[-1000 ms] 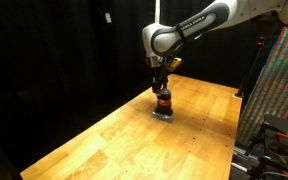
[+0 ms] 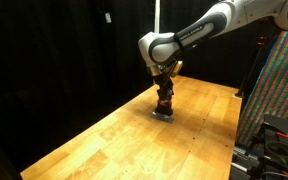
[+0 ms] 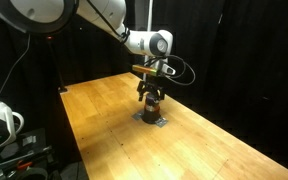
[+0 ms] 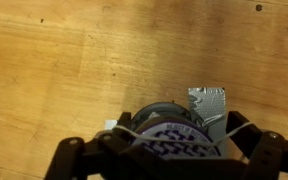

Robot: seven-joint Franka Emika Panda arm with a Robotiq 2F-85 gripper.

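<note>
A dark, upright cylindrical object stands on the wooden table, with silvery tape at its base. From above, its round top shows a purple patterned surface inside a dark ring. My gripper points down at this top, one finger on either side. The wrist view has the dark fingers spread wide at the lower edge, with the round top between them. They stand open; whether either one touches the object cannot be made out. The lower part of the top is hidden by the gripper.
A strip of grey tape lies flat beside the object. The wooden table is otherwise bare around it. Black curtains hang behind, and a dark stand is off the table's near right side.
My gripper has come down from above the object to its top, the fingers now flanking it. The object has stayed in the same place.
</note>
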